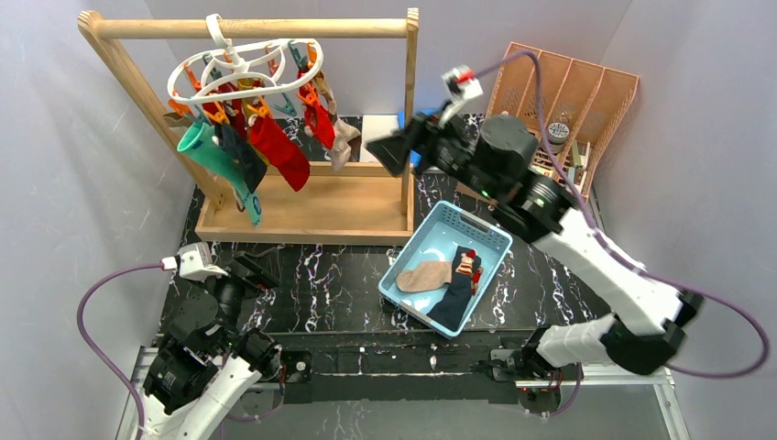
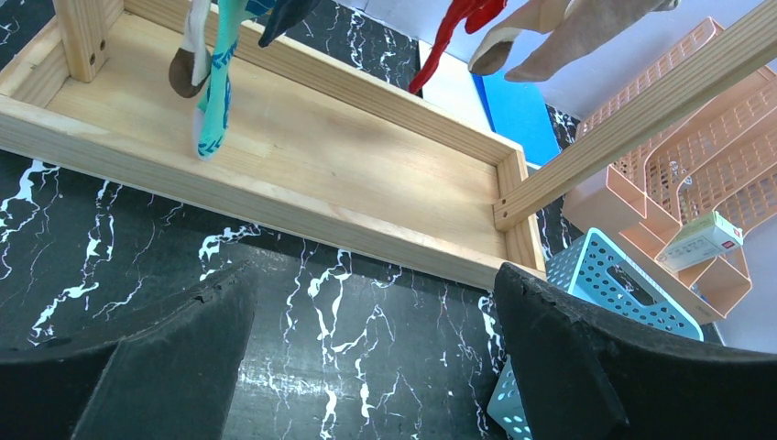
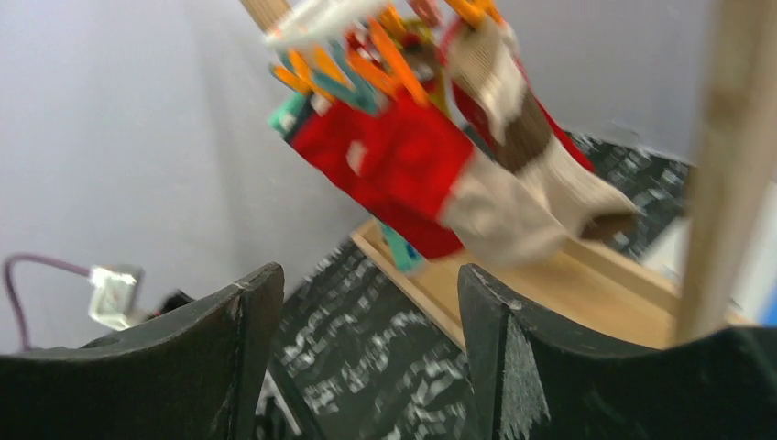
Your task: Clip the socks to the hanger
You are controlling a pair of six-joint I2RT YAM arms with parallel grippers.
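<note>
A white round hanger (image 1: 240,92) hangs from the wooden rack's top bar, with several socks held in its orange and teal clips. Among them are a teal sock (image 1: 213,158), a red sock (image 1: 279,153) and a beige-and-brown sock (image 3: 573,188). In the blue basket (image 1: 392,292) lie a beige sock (image 1: 423,276) and a dark sock (image 1: 451,301) with a figure on it. Well right of the hanger, my right gripper is open and empty, the socks ahead of it. My left gripper stands open over the dark counter, nothing between its fingers.
The wooden rack (image 1: 307,236) stands at the back left, its right post (image 1: 410,110) near my right gripper. A peach organizer (image 1: 573,82) sits at the back right. Bare marble counter (image 1: 321,289) lies between the left arm and the basket.
</note>
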